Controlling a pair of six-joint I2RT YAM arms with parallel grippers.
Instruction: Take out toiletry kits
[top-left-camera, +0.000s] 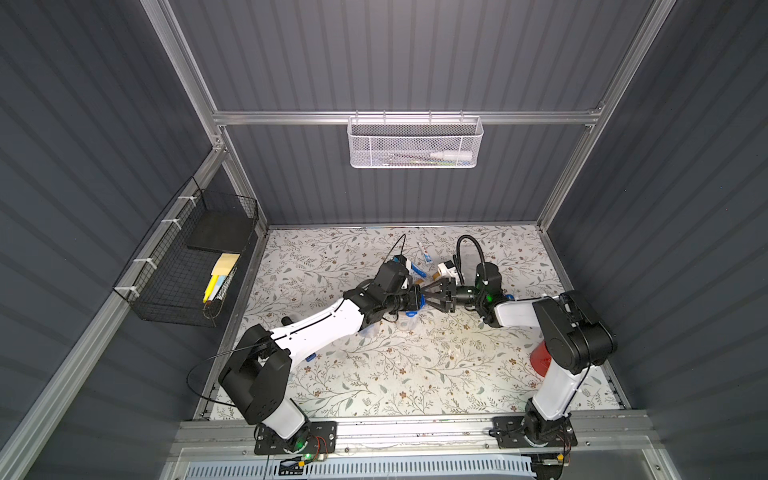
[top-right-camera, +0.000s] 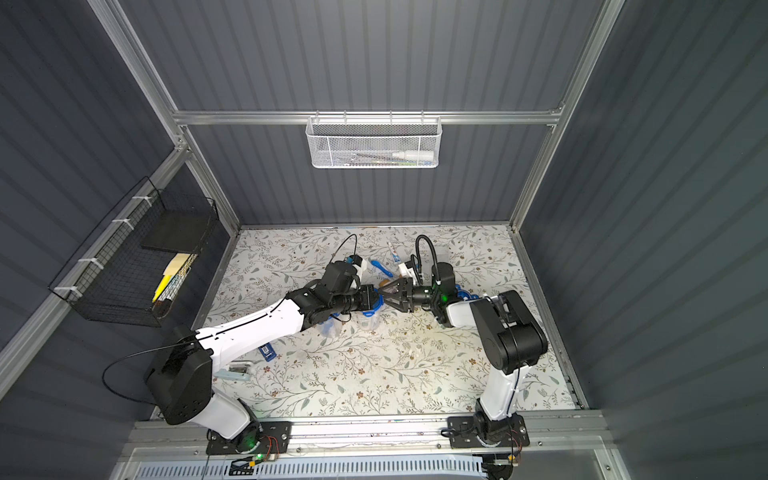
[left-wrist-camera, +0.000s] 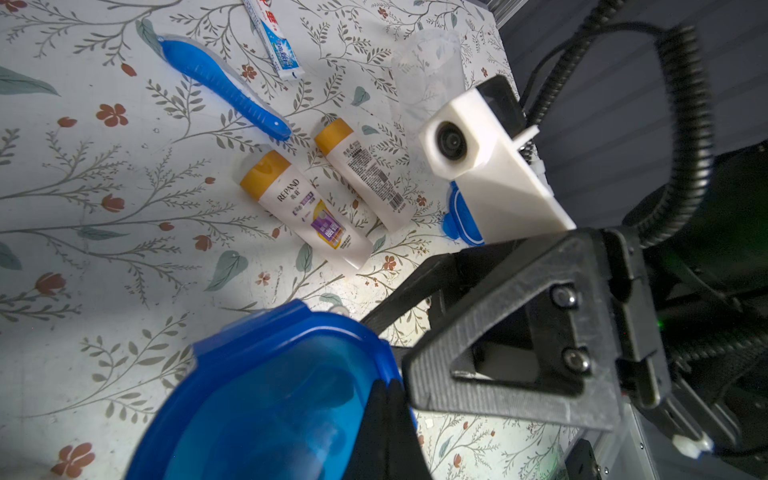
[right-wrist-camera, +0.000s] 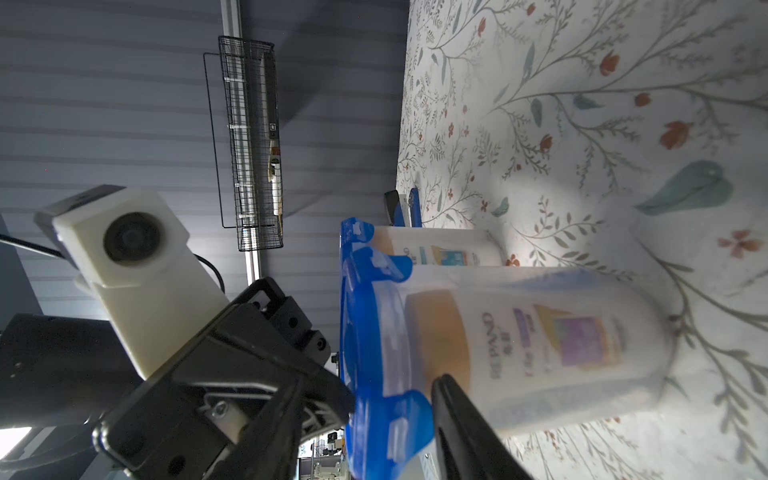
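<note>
A clear cup (right-wrist-camera: 656, 324) stands upright with a blue lid (left-wrist-camera: 284, 336) at its top. Through its wall shows a bottle (right-wrist-camera: 520, 344) with an orange cap. My left gripper is shut at the lid's edge; whether the rim is pinched between its fingers does not show. My right gripper is open, its fingers on either side of the blue lid's tab (right-wrist-camera: 396, 436). Loose on the table lie two orange-capped bottles, one the REPAND bottle (left-wrist-camera: 308, 208) and one the smaller-looking bottle (left-wrist-camera: 364, 172), with a blue handled item (left-wrist-camera: 220, 84) and a tube (left-wrist-camera: 272, 36).
Behind this cup, the right wrist view shows a second orange-capped bottle (right-wrist-camera: 440, 244). A clear container (left-wrist-camera: 432, 72) and a blue lid (left-wrist-camera: 462, 216) sit beyond the right gripper. A red container (top-left-camera: 541, 358) stands at the right. The front middle of the table is clear.
</note>
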